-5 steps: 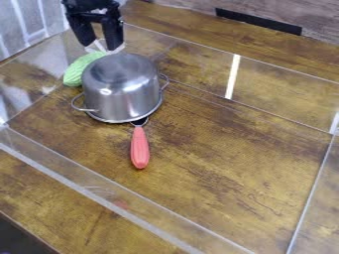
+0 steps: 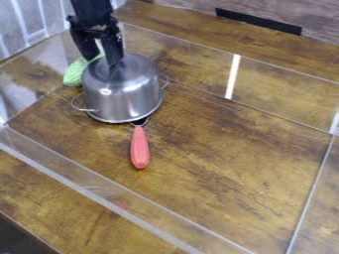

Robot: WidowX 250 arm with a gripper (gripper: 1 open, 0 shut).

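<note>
A steel pot (image 2: pixel 126 97) with wire handles stands upside down on the wooden table. My gripper (image 2: pixel 106 58) is over the back of the pot, near its upturned base, and looks open. A pale green object (image 2: pixel 75 72) lies behind the pot at the left, partly hidden. A red-handled utensil (image 2: pixel 139 149) lies in front of the pot.
Most of the table (image 2: pixel 245 164) to the right and front is clear. A white strip (image 2: pixel 233 77) is on the table at the back right. Clear edging runs along the left and front.
My gripper has come forward and down from behind the green object to over the pot's upturned base. The pot and red-handled utensil look unmoved.
</note>
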